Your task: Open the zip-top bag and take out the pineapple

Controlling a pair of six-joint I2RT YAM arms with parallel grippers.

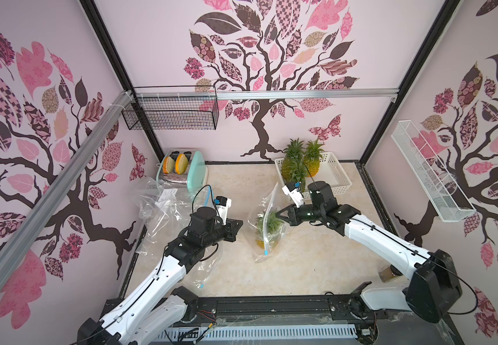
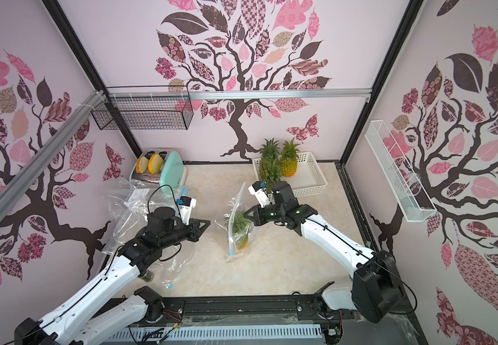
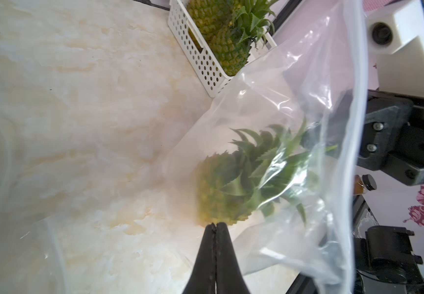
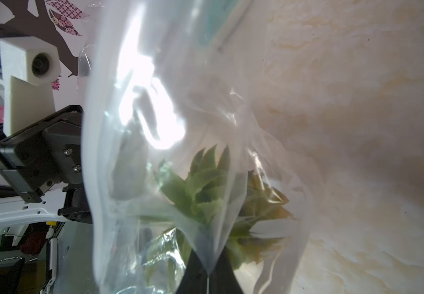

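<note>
The clear zip-top bag (image 1: 276, 198) stands near the middle of the table, with the pineapple (image 3: 221, 188) inside, leaves toward the bag's top. To the bag's left, my left gripper is shut with nothing between its fingers; the bag's edge is outside them. On the other side, my right gripper is shut on a pinched fold of the bag wall. In the right wrist view, plastic draws to a point at its fingertips. The pineapple's lower part is blurred by the plastic.
A white basket (image 1: 336, 179) holding several pineapples (image 1: 312, 164) stands at the back right. A teal rack (image 1: 197, 172) with yellow-orange items sits at back left. Loose clear plastic (image 1: 159, 218) covers the left side. The front right of the table is clear but for a small jar at the corner.
</note>
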